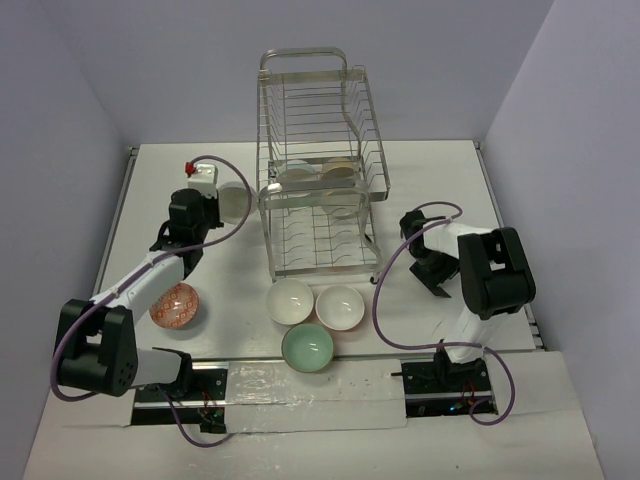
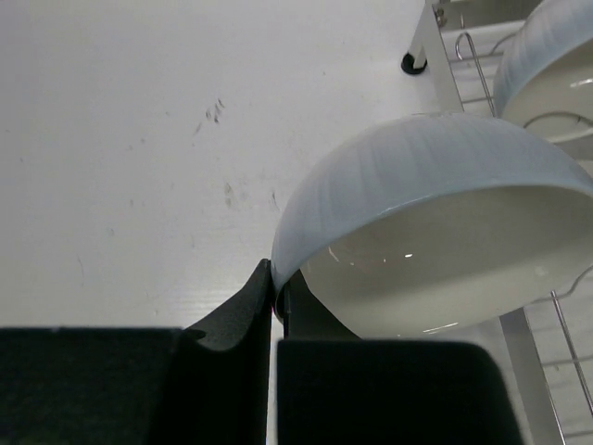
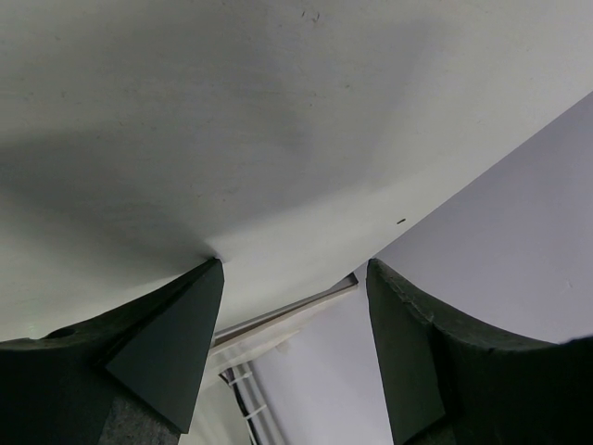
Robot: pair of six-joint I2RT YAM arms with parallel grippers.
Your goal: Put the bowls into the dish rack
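My left gripper is shut on the rim of a white bowl (image 2: 417,241), tipped on its side beside the left of the dish rack (image 1: 315,270); in the top view that bowl (image 1: 236,200) is just left of the frame. Another white bowl (image 2: 547,65) sits in the rack beyond it. In the rack's middle are further dishes (image 1: 337,167). Two white bowls (image 1: 290,301), a green bowl (image 1: 308,347) and an orange patterned bowl (image 1: 174,305) stand at the front. My right gripper is open and empty, low over the table at the right.
The rack is two-tiered, with wire shelves, at the back centre. Walls (image 1: 560,200) enclose the table on the sides and back. Bare table (image 1: 430,170) shows right of the rack, and between the patterned bowl and the rack.
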